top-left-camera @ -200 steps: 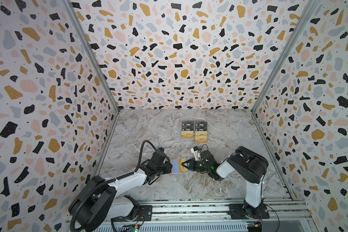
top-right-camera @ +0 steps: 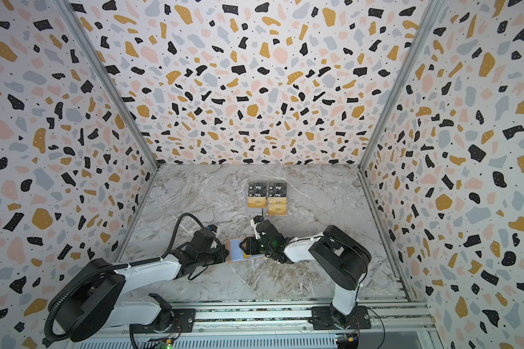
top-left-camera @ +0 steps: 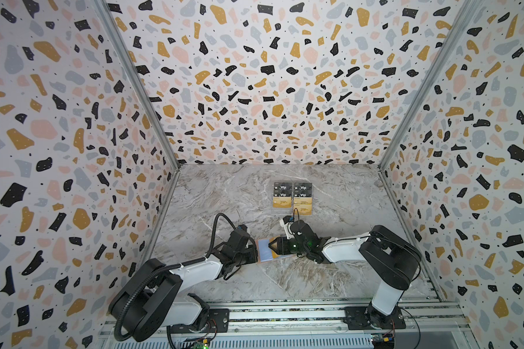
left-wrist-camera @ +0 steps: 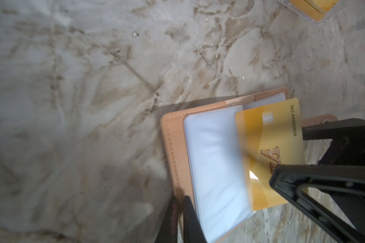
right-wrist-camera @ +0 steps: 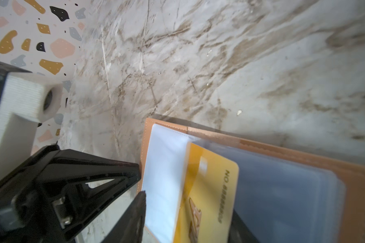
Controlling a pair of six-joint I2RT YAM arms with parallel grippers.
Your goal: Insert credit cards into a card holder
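Note:
The tan card holder (left-wrist-camera: 172, 149) lies spread on the table, its clear sleeves (left-wrist-camera: 215, 162) showing. My left gripper is shut on the holder's left edge. A gold VIP card (left-wrist-camera: 267, 141) sits at the holder's middle, tilted over the sleeves, with much of its face exposed. Whether its lower edge is in a sleeve I cannot tell. In the right wrist view my right gripper stands open, one finger on each side of the gold card (right-wrist-camera: 213, 182), and does not clamp it. The card's lower end is out of frame there.
Behind the holder, a clear tray (top-left-camera: 283, 212) carries several black and gold cards (top-left-camera: 302, 195) in two columns. Marble table (top-left-camera: 215, 197) lies bare to its left and right. The two arms stand close together at the holder.
The right gripper has moved left over the holder.

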